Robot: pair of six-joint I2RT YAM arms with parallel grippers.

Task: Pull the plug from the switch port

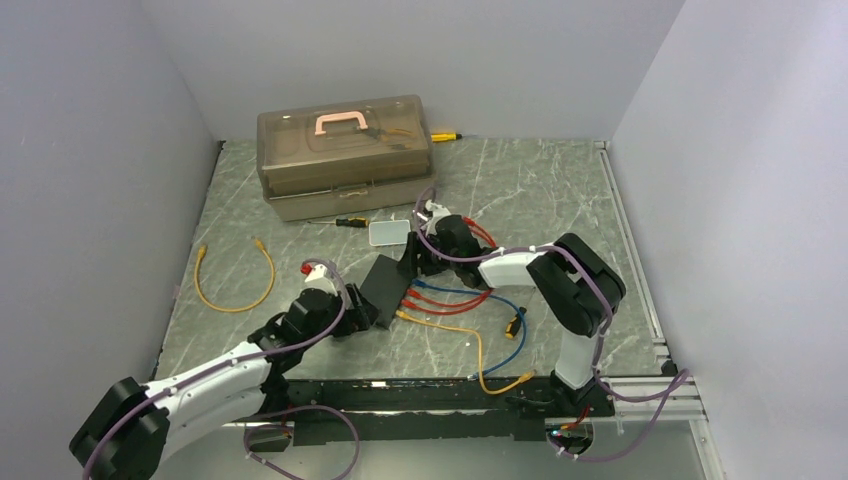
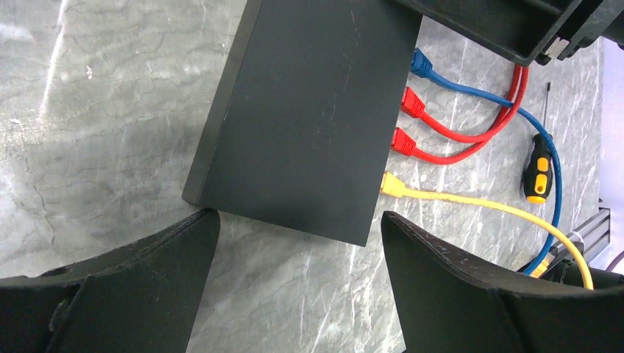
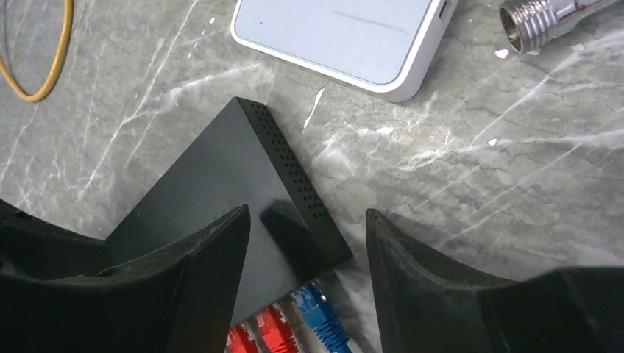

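A flat black switch (image 1: pixel 384 287) lies on the grey marbled table between my two arms. Plugged along its right side are a blue plug (image 2: pixel 421 64), two red plugs (image 2: pixel 402 141) and a yellow plug (image 2: pixel 392 184). My left gripper is open at the switch's near end, its fingers apart with only table and the switch's edge between them in view. Over the far end, my right gripper is also open; one finger (image 3: pixel 213 257) overlaps the switch, and the other is beyond its perforated side. Neither touches a plug visibly.
A white box (image 1: pixel 390 233) sits just beyond the switch, near a metal-ended tool (image 3: pixel 524 26). The toolbox (image 1: pixel 345 160) fills the back left. A screwdriver (image 1: pixel 515 322) lies right of the cables, and a loose yellow cable (image 1: pixel 233 308) at left.
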